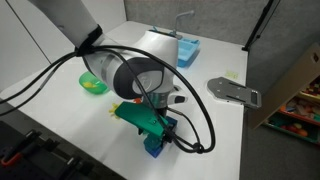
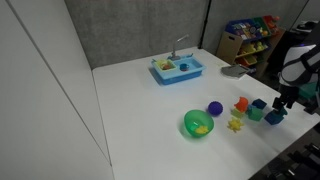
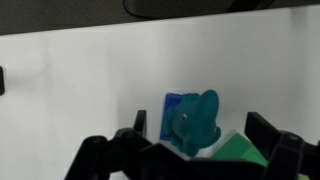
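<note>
A teal toy figure on a blue block (image 3: 195, 121) is near the table edge in the wrist view. My gripper stands open, its dark fingers on either side of the toy in that view with nothing held. In exterior view 1 the blue toy (image 1: 153, 147) sits on the white table, and the arm is low over it. A green block (image 3: 238, 149) lies close by, partly under the right finger in the wrist view. From the second exterior view, the toy (image 2: 275, 117) shows below the gripper at far right; whether they touch I cannot tell.
Left of the toy are a green block (image 2: 255, 115), an orange toy (image 2: 241, 104), a yellow star (image 2: 235, 124), a purple ball (image 2: 215, 108) and a green bowl (image 2: 190, 128). Farther back stand a blue bin (image 2: 183, 75) and a metal tray (image 2: 235, 71). The table's left part is clear.
</note>
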